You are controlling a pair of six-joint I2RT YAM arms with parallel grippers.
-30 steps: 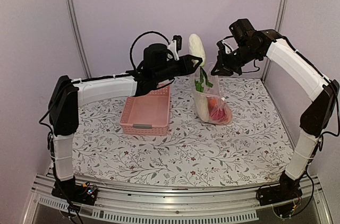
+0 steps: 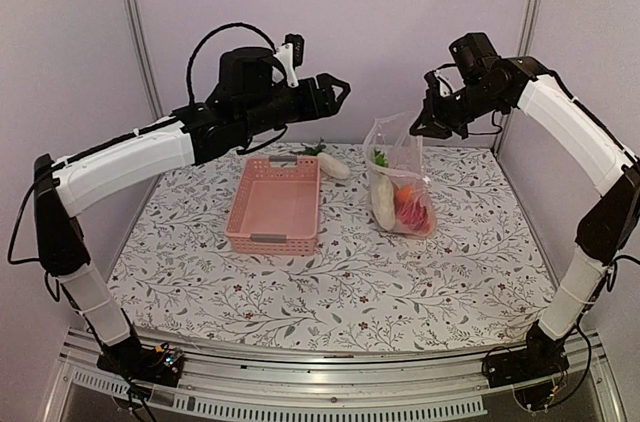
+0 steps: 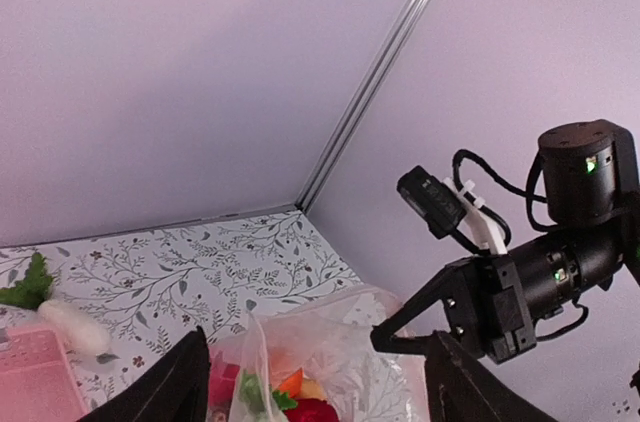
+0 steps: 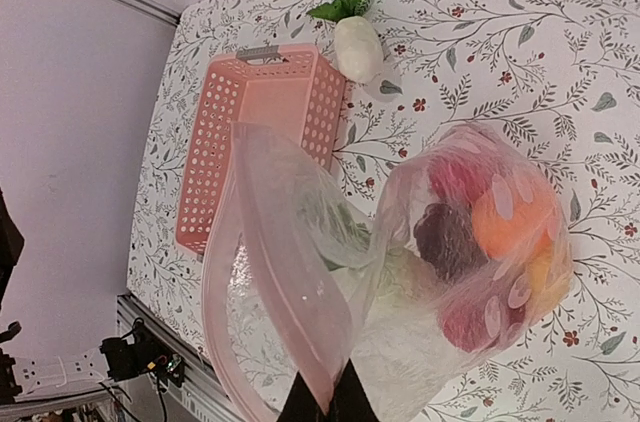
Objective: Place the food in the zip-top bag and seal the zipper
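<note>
The clear zip-top bag (image 2: pixel 400 177) stands upright on the table, its mouth open at the top. Inside show an orange item (image 4: pixel 515 214), red items, a dark one (image 4: pixel 448 242), green leaves and a white radish (image 2: pixel 383 204). My right gripper (image 2: pixel 418 130) is shut on the bag's upper edge, the film running between its fingertips. Up and to the left of the bag, my left gripper (image 2: pixel 338 94) is open and empty. Another white radish with leaves (image 4: pixel 358 50) lies on the table beside the basket, outside the bag.
An empty pink basket (image 2: pixel 275 204) stands left of the bag, close to the loose radish. The front of the patterned table (image 2: pixel 330 302) is clear. Walls close off the back and sides.
The leafy radish that my left gripper held over the bag mouth now lies on the table by the basket. That gripper has opened and moved left and up; the right one has barely shifted.
</note>
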